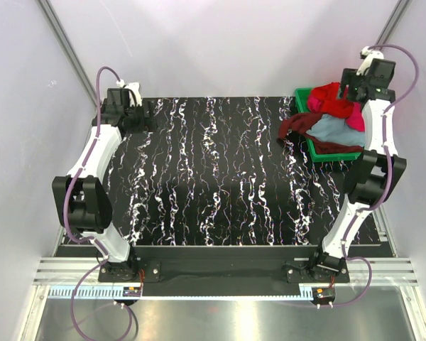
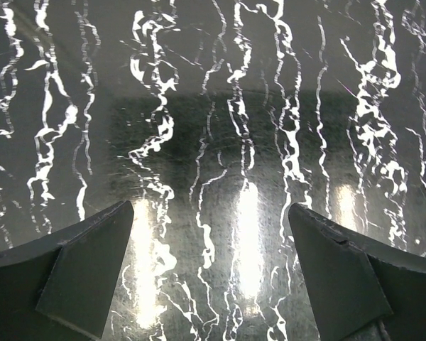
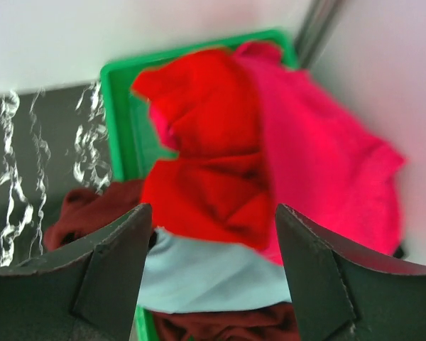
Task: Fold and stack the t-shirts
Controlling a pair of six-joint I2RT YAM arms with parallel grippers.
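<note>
Several crumpled shirts lie in the green bin (image 3: 119,131). A red shirt (image 3: 211,142) is on top, with a pink shirt (image 3: 309,135) to its right, draped over the bin's right side. Below these are a light blue shirt (image 3: 206,273) and dark maroon cloth (image 3: 92,209), part of which hangs over the left rim. My right gripper (image 1: 345,84) hovers over the shirts, open, with nothing held; the red and blue cloth shows below its fingers. Far from the bin, my left gripper (image 1: 150,116) stands open and empty over the table's left side.
The black, white-veined table (image 1: 213,177) is bare across its middle and left. Pale walls close in the back and both sides; the bin sits in the back right corner, close to the right wall (image 3: 383,71).
</note>
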